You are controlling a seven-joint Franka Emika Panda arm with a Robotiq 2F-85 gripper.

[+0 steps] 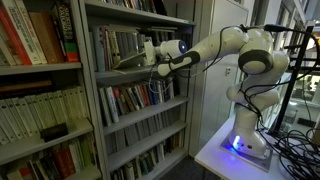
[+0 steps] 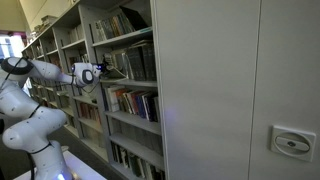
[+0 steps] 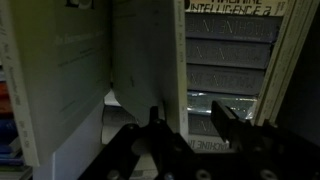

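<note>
In the wrist view my gripper stands part open, its dark fingers [image 3: 221, 118] on both sides of a thin book with a pale spine [image 3: 181, 65]. The near finger looks close to that book, but contact is too dark to judge. Left of it leans a larger pale book [image 3: 62, 70]. On the right, several grey volumes [image 3: 228, 54] lie behind the gap. From outside, the gripper [image 1: 150, 50] is at the upper shelf of the bookcase, beside a tilted book [image 1: 129, 62]; its fingers are too small to read there.
Shelf boards [image 1: 140, 71] run above and below the gripper, and an upright panel [image 1: 91, 90] stands to its left. Rows of books [image 2: 135, 103] fill the lower shelves. The arm's base sits on a white table [image 1: 222, 160].
</note>
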